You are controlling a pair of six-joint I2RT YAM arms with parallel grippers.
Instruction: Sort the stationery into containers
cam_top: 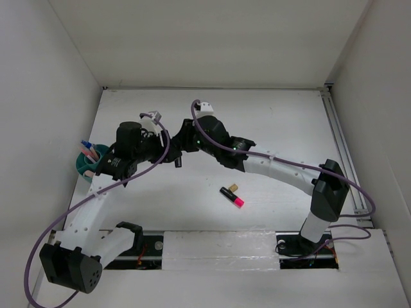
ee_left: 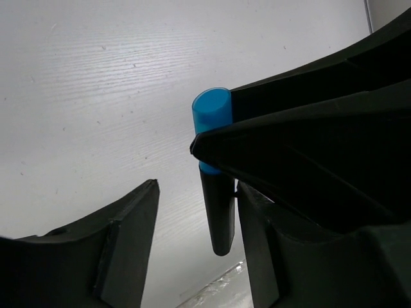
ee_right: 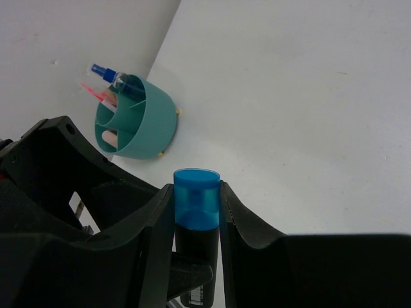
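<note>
A blue-capped black marker (ee_left: pixel 212 112) hangs upright between the grippers near the middle of the top view. My right gripper is shut on it; one of its dark fingers crosses the marker in the left wrist view. My left gripper is part open around the marker's lower body, its left finger standing clear of it. A teal multi-compartment container (ee_right: pixel 151 131) holds several pens and other items at the left. A black marker with a pink cap (cam_top: pixel 231 196) and a small tan block (cam_top: pixel 233 187) lie on the table.
The white table (cam_top: pixel 270 102) is clear at the back and right. Walls bound it at left, right and back. A transparent strip (cam_top: pixel 218 250) and dark gaps run along the front edge.
</note>
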